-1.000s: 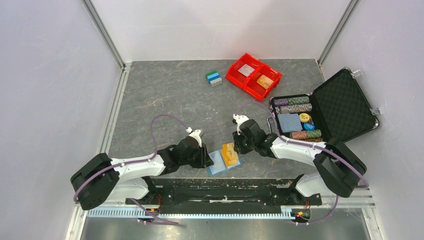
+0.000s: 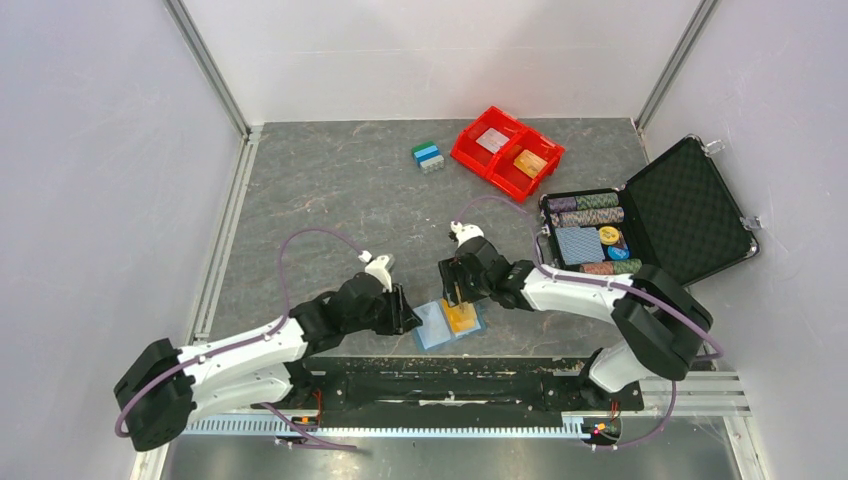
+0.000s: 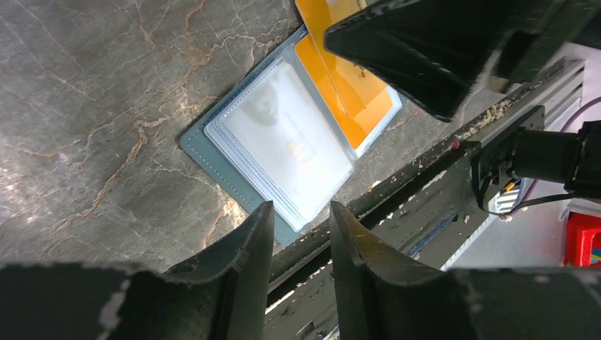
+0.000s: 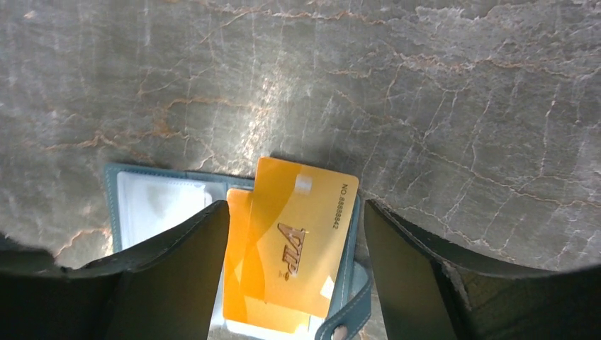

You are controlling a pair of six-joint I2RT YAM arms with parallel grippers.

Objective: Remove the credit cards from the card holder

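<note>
The blue card holder (image 2: 433, 330) lies spread flat near the table's front edge; its left half holds a clear pocket (image 3: 283, 142). On its right half is a gold VIP card (image 4: 305, 234), lying loosely and askew over another gold card (image 4: 237, 283) in the pocket. My right gripper is open above the cards, one finger to each side of the upper card and nothing gripped. Left of the holder, my left gripper stands part open, its fingers apart and empty, pointing toward the clear pocket.
A red divided tray (image 2: 507, 152) at the back holds a pale card and a gold card. Near it stand stacked toy bricks (image 2: 428, 157). An open black case (image 2: 650, 215) with poker chips occupies the right. The table's middle and left are bare.
My right gripper has moved left over the gold cards and its fingers have spread. The left gripper has drawn back slightly to the left.
</note>
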